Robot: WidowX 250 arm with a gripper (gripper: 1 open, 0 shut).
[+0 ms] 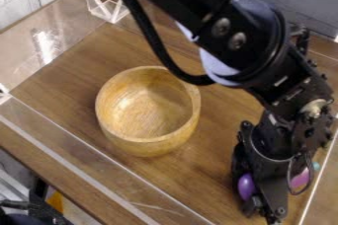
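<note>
The black gripper (264,194) is low at the front right of the table, shut around a purple object (246,187), which is mostly hidden by the fingers. More purple or pink shows at the gripper's right side (299,178), beside a small teal bit; whether it is the same object I cannot tell. A wooden bowl (145,140) stands on the table to the gripper's left, apart from it.
The wooden table (73,91) is clear left of the bowl. Clear plastic panels edge it at the left, with a small clear container (109,7) at the back left. A pale wall runs along the back.
</note>
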